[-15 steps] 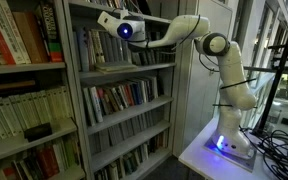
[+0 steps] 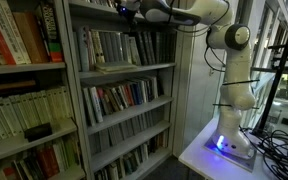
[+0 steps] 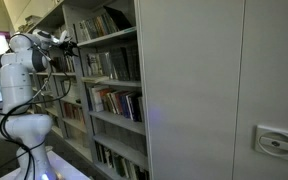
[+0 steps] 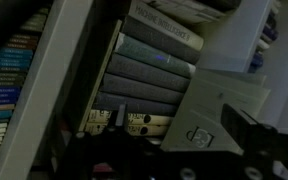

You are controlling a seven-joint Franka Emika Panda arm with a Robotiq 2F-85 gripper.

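My gripper is open, its two dark fingers apart at the bottom of the wrist view. Beyond them stands a row of dark-spined books [image 4: 144, 70] on a shelf, with a pale book [image 4: 209, 112] lying at an angle beside them. The near finger partly covers the lower books in the row, and no object is clearly held. In exterior view 1 my gripper [image 2: 129, 14] is at the upper shelf, cut close to the top edge of the picture. From the other side, the gripper [image 3: 70, 46] shows small, high before the bookcase.
A light shelf upright [image 4: 46, 95] stands close on the left in the wrist view, with more books [image 4: 4, 80] past it. Lower shelves [image 2: 124, 115] hold several rows of books. A tall light panel [image 3: 189, 90] flanks the bookcase. Cables [image 2: 279, 150] lie near the base.
The arm has risen, and its wrist has shifted up and to the right in exterior view 1. The gripper now sits higher before the upper shelf. No book has visibly moved.
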